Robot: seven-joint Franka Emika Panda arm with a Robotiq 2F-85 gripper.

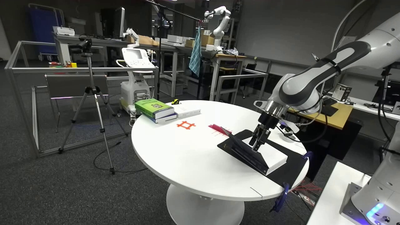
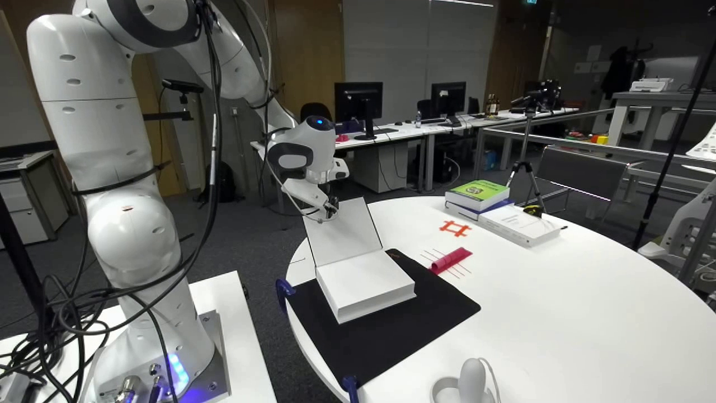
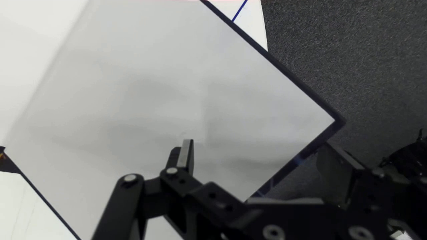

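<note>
A thick white book or box with a black cover lies open on a black mat point(image 2: 403, 329) on the round table. Its white block point(image 2: 366, 282) rests flat, while the raised cover point(image 2: 345, 232) leans upward from one side. My gripper point(image 1: 254, 146) is at the cover's raised side. Seen from the wrist, the gripper is open around a cover corner. One finger point(image 3: 185, 156) lies over the white inner face and the other is beyond the dark edge. Whether either finger touches the cover cannot be made out.
A green book point(image 1: 154, 108) on a blue one, with a white book point(image 1: 186, 110) beside them, stands at the table's far side. A red rolled piece point(image 2: 451, 259) and orange tape marks point(image 2: 456, 228) lie nearer. Blue clamps point(image 1: 285, 193) hold the mat at the table edge.
</note>
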